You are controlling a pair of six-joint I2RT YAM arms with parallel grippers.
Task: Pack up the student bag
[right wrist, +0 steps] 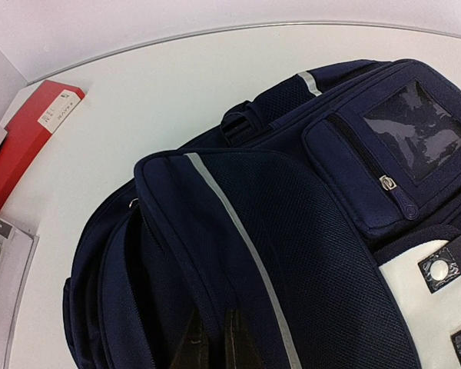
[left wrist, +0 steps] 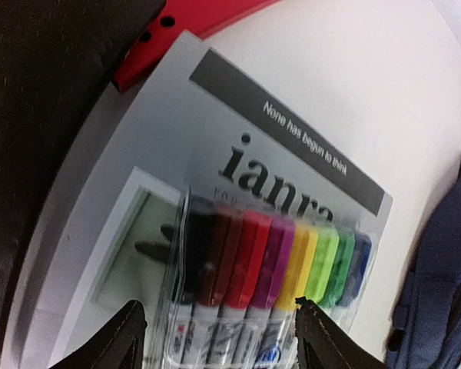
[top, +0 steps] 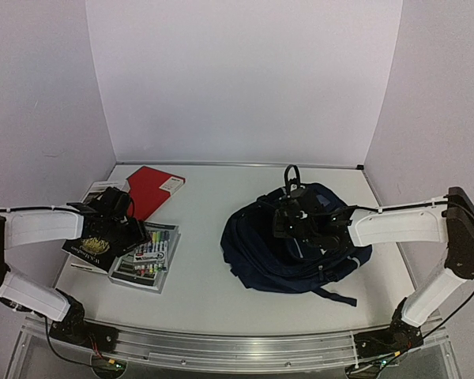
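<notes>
A clear case of coloured markers lies on a grey book, at the left of the table in the top view. My left gripper is open over its lower end, one finger to each side, with a gap showing beside the left finger. The navy student bag lies on the right half of the table, its opening facing left. At the bag's opening, my right gripper is shut on the edge of a fabric panel; the fingers are dark against the cloth.
A red box or folder lies behind the grey book. A black book is partly under the left arm, with a pale book behind it. Between these and the bag, the white table is clear.
</notes>
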